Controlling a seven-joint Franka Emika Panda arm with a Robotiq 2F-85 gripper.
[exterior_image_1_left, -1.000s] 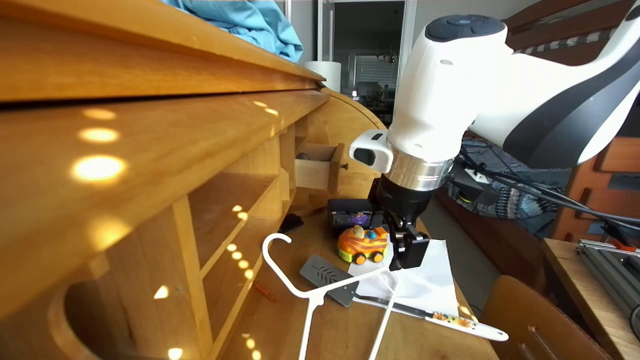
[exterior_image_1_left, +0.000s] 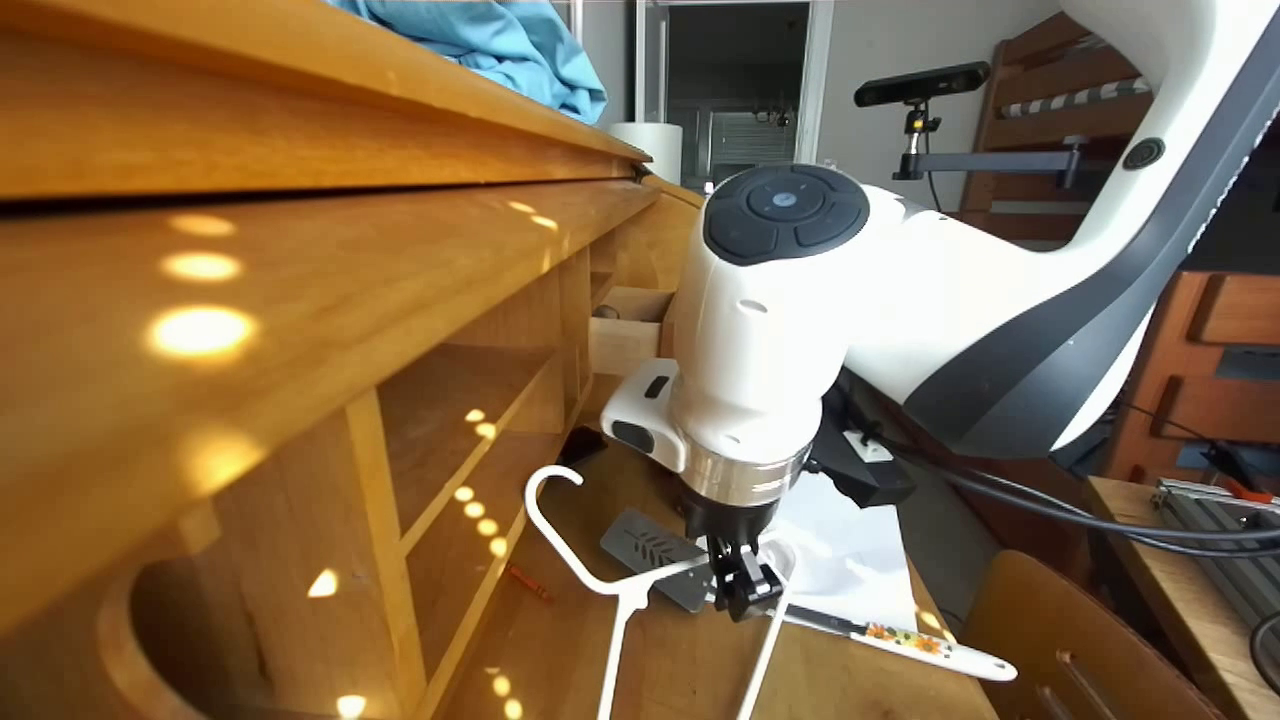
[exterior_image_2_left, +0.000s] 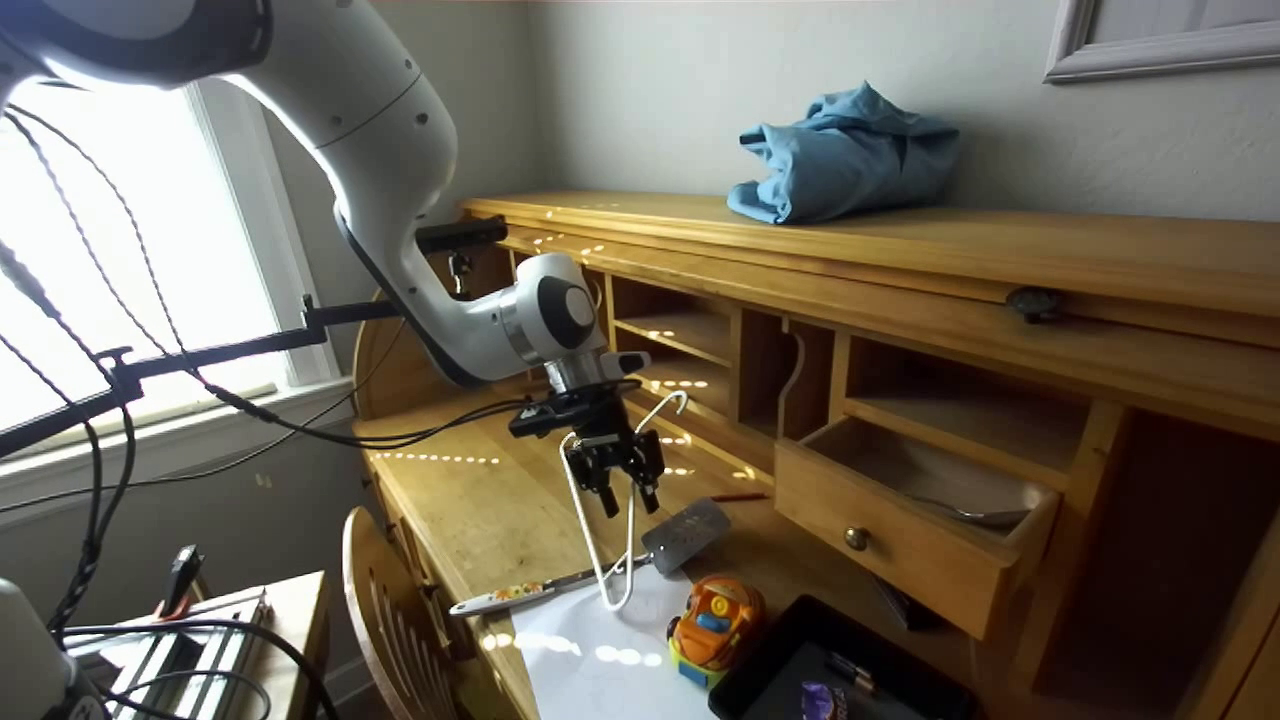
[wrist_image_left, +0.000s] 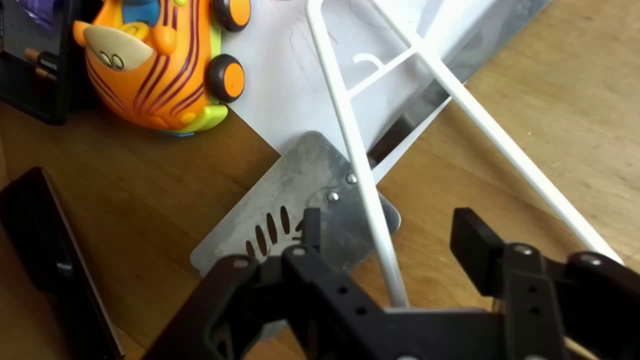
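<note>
A white hanger (exterior_image_1_left: 625, 586) shows its hook and two long bars in exterior view 1; what supports it cannot be told. My gripper (exterior_image_2_left: 630, 504) is beside the hanger, pointing down, its fingers apart. In the wrist view one hanger bar (wrist_image_left: 366, 180) runs through the gap between the fingertips, with space on both sides and no visible grip on it. Below lies a metal spatula (wrist_image_left: 270, 207) with a slotted blade. Its flower-patterned handle (exterior_image_1_left: 924, 644) reaches toward the desk's front edge.
White paper (exterior_image_2_left: 588, 666) lies partly under the spatula. An orange toy car (exterior_image_2_left: 716, 624) and a black tray (exterior_image_2_left: 792, 684) stand close by. Behind, the desk hutch has an open drawer (exterior_image_2_left: 894, 528). Bare desktop (exterior_image_2_left: 480, 492) extends to the left in exterior view 2.
In exterior view 1 my arm has come lower and leftward, bringing the gripper closer to the hanger and now hiding the toy car. Hanger and spatula look unmoved.
</note>
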